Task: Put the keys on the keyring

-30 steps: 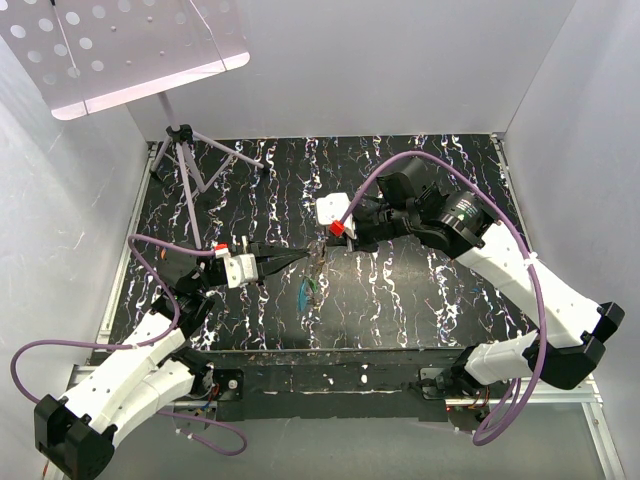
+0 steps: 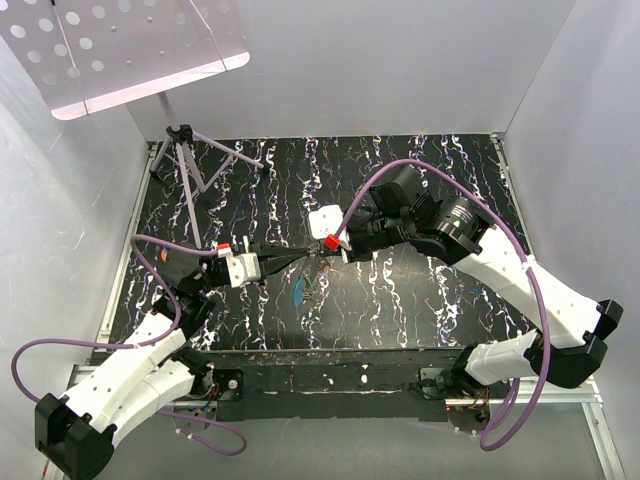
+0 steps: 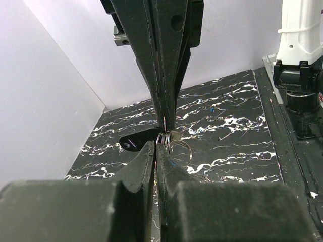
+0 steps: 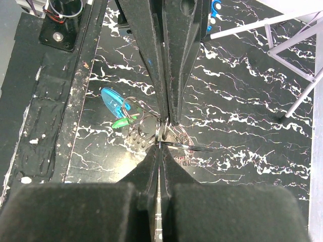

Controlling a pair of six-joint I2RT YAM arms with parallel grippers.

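My left gripper is shut, with thin silver loops of the keyring [image 3: 181, 152] at its fingertips. Facing it tip to tip, my right gripper is shut on a thin key [image 4: 189, 146], which appears edge-on in the right wrist view. The key's black head [image 3: 139, 139] shows from the left wrist. Wire rings [image 4: 144, 118] hang around the left fingertips, with a blue tag [image 4: 113, 101] and a green tag [image 4: 122, 122]. From above, the blue tag [image 2: 298, 292] dangles below the meeting tips. Whether the key passes through the ring cannot be made out.
A white tripod stand [image 2: 183, 160] occupies the back left, under a perforated panel [image 2: 120, 50]. Blue-handled scissors [image 4: 214, 7] appear to lie near its leg. The black marbled table [image 2: 400, 300] is otherwise mostly clear.
My right gripper has shifted slightly left, closing the gap to the left one. The hanging blue tag has swung a little left; the left arm has barely moved.
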